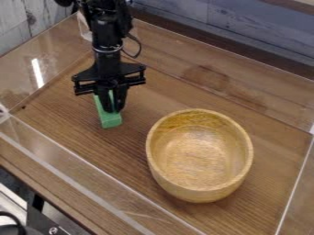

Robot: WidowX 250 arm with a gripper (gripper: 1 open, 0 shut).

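My black arm reaches down from the upper middle of the camera view, its gripper [109,96] low over the wood surface at centre left. The gripper is shut on a green block [109,117], whose upper part is hidden by the fingers. A large yellow bowl [199,174] stands to the right and nearer the front, apart from the block.
The wood surface [245,83] is clear at the back right and at the front left. Low walls and edges bound it, and a pale object stands at the top left behind the arm.
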